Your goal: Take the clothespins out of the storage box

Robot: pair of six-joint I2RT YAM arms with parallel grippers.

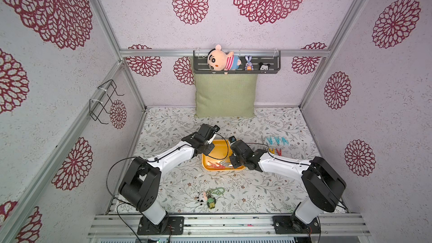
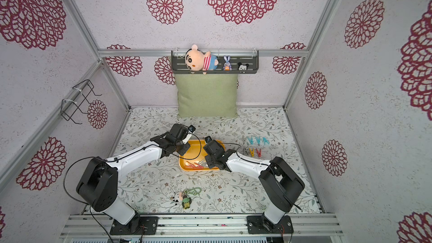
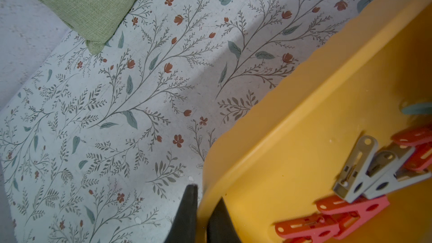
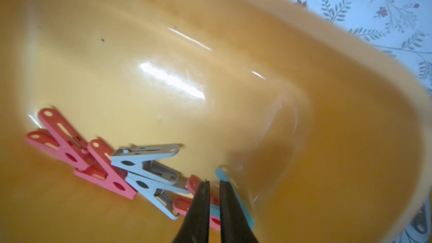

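The yellow storage box point(image 1: 220, 145) stands mid-table. Its left wall point(image 3: 270, 135) runs between the fingers of my left gripper, which is shut on the rim. Red clothespins point(image 4: 67, 139), grey ones point(image 4: 148, 171) and a blue clothespin point(image 4: 236, 195) lie on the box floor along one side. Over them, inside the box, my right gripper is partly open. Parts of a red and a blue clothespin show between and behind its fingertips; whether they touch cannot be told.
Right of the box, blue clothespins point(image 1: 276, 140) stand in a row, with a yellow clothespin point(image 2: 251, 152) and a red clothespin point(image 2: 258, 152) in front. Small toys point(image 1: 207, 199) lie near the front edge. A green cushion point(image 1: 225, 94) leans at the back.
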